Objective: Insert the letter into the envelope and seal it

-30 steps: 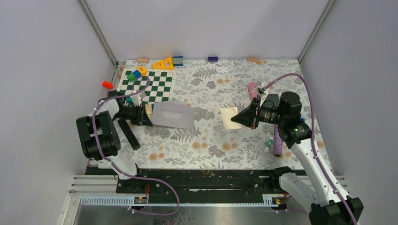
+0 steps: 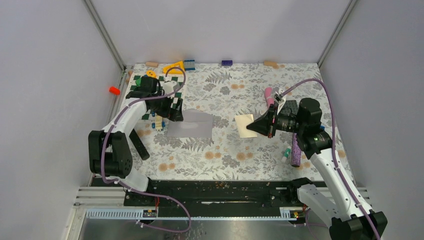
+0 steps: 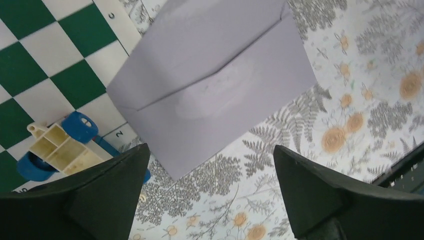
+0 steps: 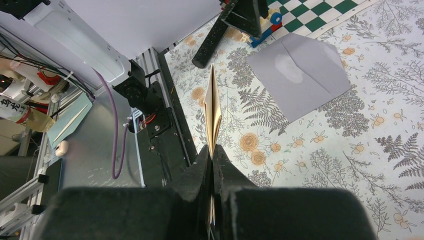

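Observation:
A grey-lilac envelope [image 2: 192, 127] lies flat left of the table's middle, its flap spread out on the far side. In the left wrist view the envelope [image 3: 215, 102] shows a crease between flap and body. My left gripper [image 2: 176, 116] hovers over the envelope's left end, its fingers wide apart and empty. The cream folded letter [image 2: 245, 126] is held up right of the envelope, with my right gripper [image 2: 255, 129] shut on its edge. Seen edge-on in the right wrist view, the letter [image 4: 212, 107] rises from between the pressed-together fingers [image 4: 202, 175].
A green-white chessboard [image 3: 52, 65] and a toy car [image 3: 65, 145] adjoin the envelope on the left. A black bar [image 2: 139, 145] lies nearer the front. Pink and purple rolls [image 2: 295, 152] are by the right arm. The table's centre front is clear.
The envelope shifted slightly right and straightened, coming away from the left gripper. That gripper has moved right and toward the back, over the envelope's left end. The right arm stayed still.

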